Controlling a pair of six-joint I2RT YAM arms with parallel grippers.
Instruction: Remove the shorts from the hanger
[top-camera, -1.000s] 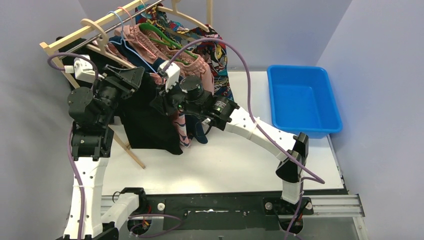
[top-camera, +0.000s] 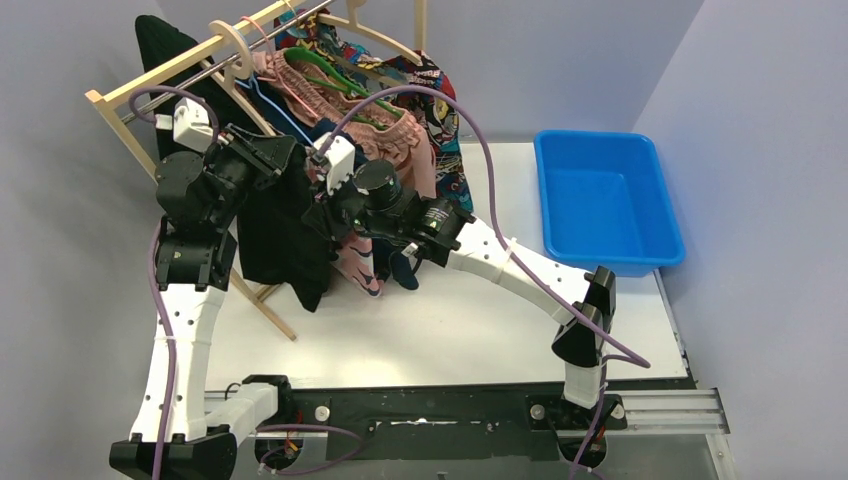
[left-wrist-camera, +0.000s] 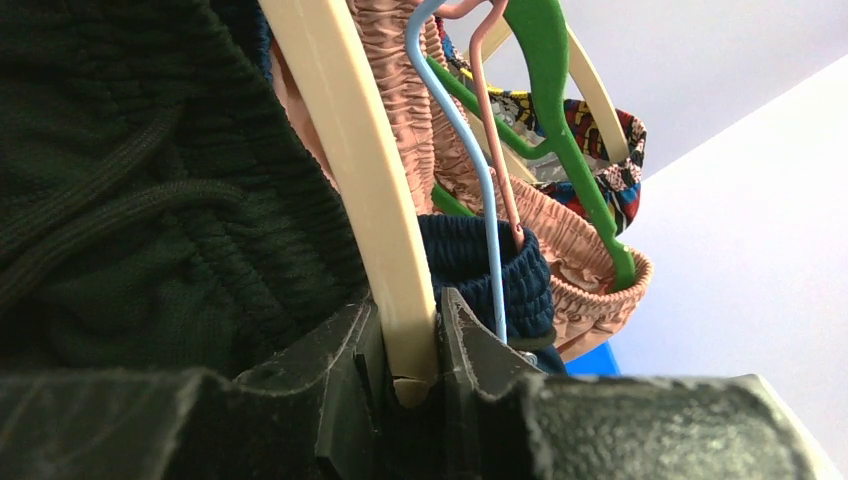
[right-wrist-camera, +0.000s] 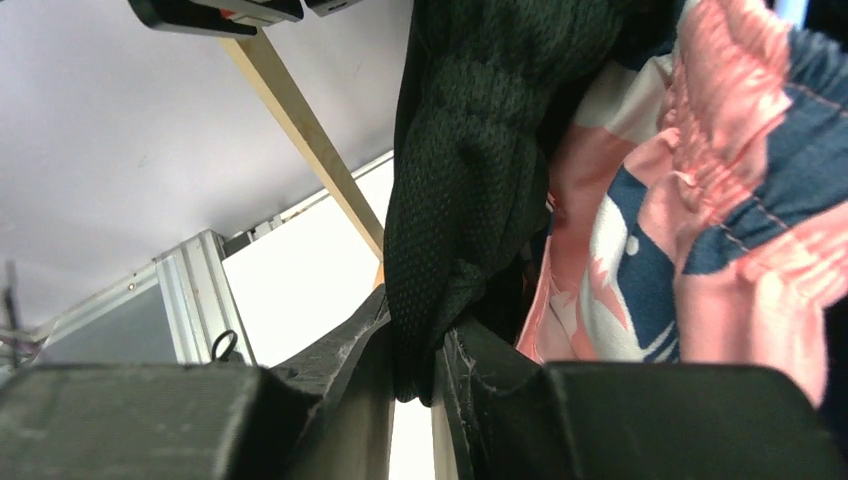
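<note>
Dark green-black shorts hang at the left end of the rack, spread below both grippers. In the left wrist view their elastic waistband and drawstring lie to the left of a cream wooden hanger. My left gripper is shut on the end of that hanger's arm. A bunched fold of the dark cloth runs down between the fingers of my right gripper, which is shut on it. From above, the right gripper is beside the left gripper, and the fingertips are hard to make out.
Pink shorts on a green hanger, a blue hanger and a patterned garment crowd the rack to the right. A wooden rack leg stands at front left. The blue bin is empty; white table lies clear before it.
The left gripper has moved right and slightly up in the top view. The wooden hanger's hook has shifted right along the rail. The dark shorts' lower edge has swung left; the right arm is nearly still.
</note>
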